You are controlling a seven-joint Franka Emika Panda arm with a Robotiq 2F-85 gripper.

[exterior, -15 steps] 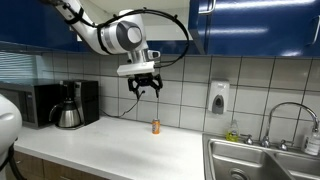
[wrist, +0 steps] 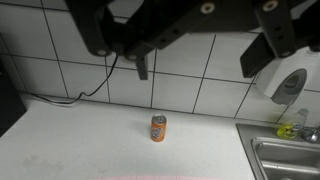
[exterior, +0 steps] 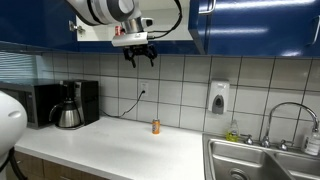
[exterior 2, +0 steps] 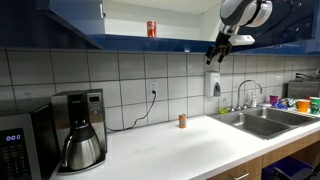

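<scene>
On the white counter near the tiled wall stands a small orange can (exterior: 156,127), upright; the wrist view shows the can (wrist: 158,127) below and between the fingers, well away from them. My gripper (exterior: 142,59) hangs high above the counter, level with the underside of the upper cabinets, its fingers spread with nothing between them. In the second exterior view the gripper (exterior 2: 219,58) is at upper right. There, a red can (exterior 2: 151,29) sits inside the open shelf of the upper cabinet.
A coffee maker (exterior: 67,105) and a microwave (exterior: 32,100) stand at the left. Right of the counter are the sink (exterior: 240,160), faucet (exterior: 290,108) and soap bottle (exterior: 232,132). A white dispenser (exterior: 218,97) hangs on the wall. Blue cabinets (exterior: 260,28) overhang the counter. The counter's middle is clear.
The arm and gripper have risen and shifted slightly left in the first exterior view, up toward the cabinets. The fingers stay open. The orange can has not moved.
</scene>
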